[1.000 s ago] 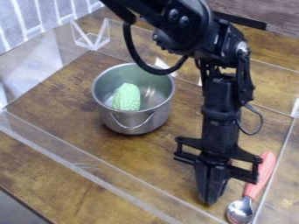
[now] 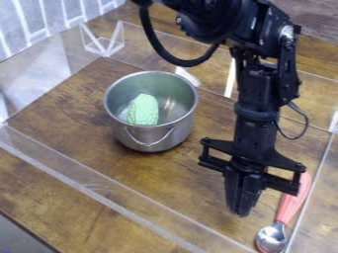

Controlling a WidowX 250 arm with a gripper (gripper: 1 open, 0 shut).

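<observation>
My black gripper (image 2: pixel 243 194) points down, shut, low over the wooden board at the right, with nothing visible between its fingers. Just to its right lies an ice-cream scoop with a red handle (image 2: pixel 295 197) and a metal head (image 2: pixel 271 238). A steel pot (image 2: pixel 179 124) stands upper left of the gripper, holding a pale green cabbage-like object (image 2: pixel 142 111).
Clear plastic walls border the wooden work area (image 2: pixel 73 109) on several sides. The board left of the pot and in the lower middle is bare.
My gripper and arm have moved up and slightly right. The pot, its content and the scoop are unchanged.
</observation>
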